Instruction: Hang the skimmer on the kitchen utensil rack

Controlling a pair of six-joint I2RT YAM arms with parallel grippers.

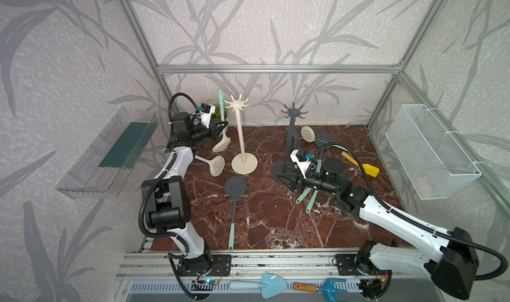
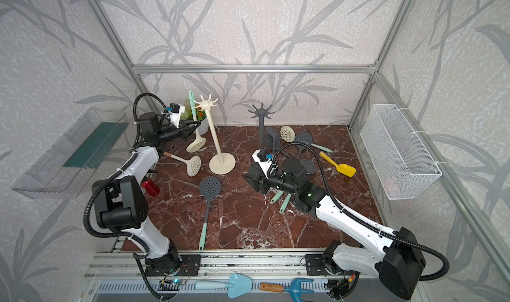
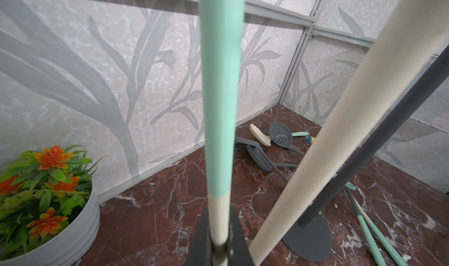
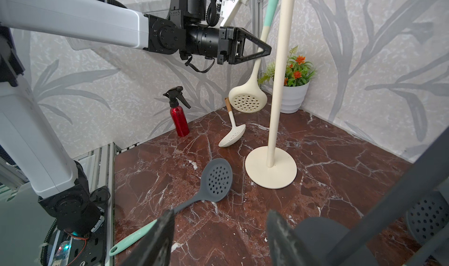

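A cream skimmer (image 4: 248, 97) with a mint handle (image 3: 219, 88) hangs above the tabletop, handle up, bowl down. My left gripper is shut on the cream lower part of its shaft. The cream utensil rack (image 4: 277, 92) rises just to the right of the skimmer, its ring of hooks (image 1: 236, 103) at the top. In the top left view the mint handle's tip (image 1: 221, 94) stands left of those hooks, apart from them. My right gripper has its fingers apart and empty, near the dark rack (image 1: 291, 137) at the table's middle right.
Behind the skimmer stands a potted plant (image 3: 51, 205). A second cream skimmer (image 1: 216, 165) and a dark skimmer (image 1: 235, 187) lie on the table. Several utensils and a yellow shovel (image 1: 370, 169) crowd the right. The front middle is clear.
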